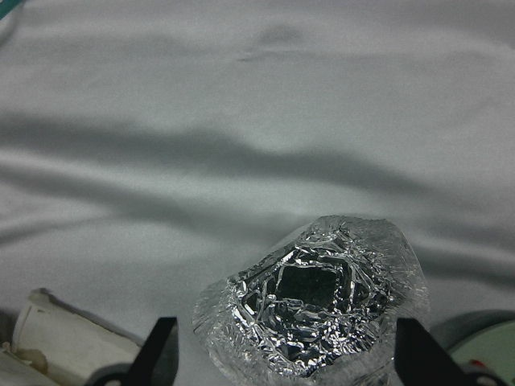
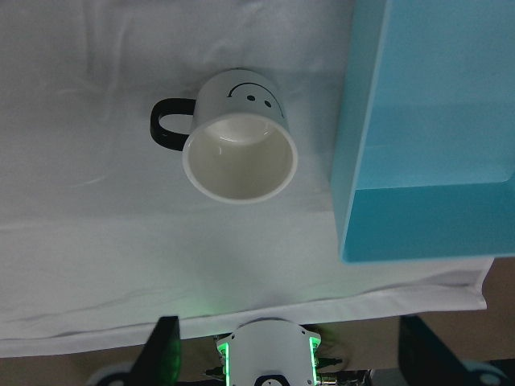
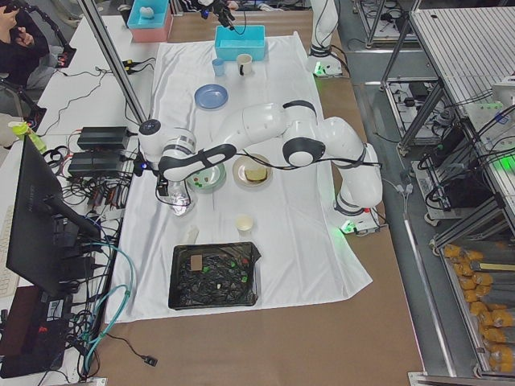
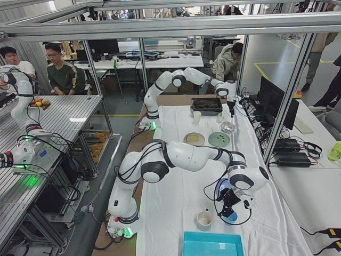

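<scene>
A crumpled foil object [image 1: 314, 297] lies on the white cloth, directly beneath my left gripper, whose fingers stand apart, open. In the camera left view it sits beside the green plate [image 3: 211, 178]. A beige plate [image 3: 249, 177] with a yellow item lies to its right. My right gripper hangs open above the cloth, near a white smiley mug [image 2: 237, 161] with black handle and a cyan bin [image 2: 426, 221].
A black tray [image 3: 213, 293], a pale cup [image 3: 244, 224], a small whitish item [image 1: 72, 338], a blue plate [image 3: 211, 96] and a blue cup [image 3: 218, 66] stand on the cloth. A monitor and cables line the table's left side.
</scene>
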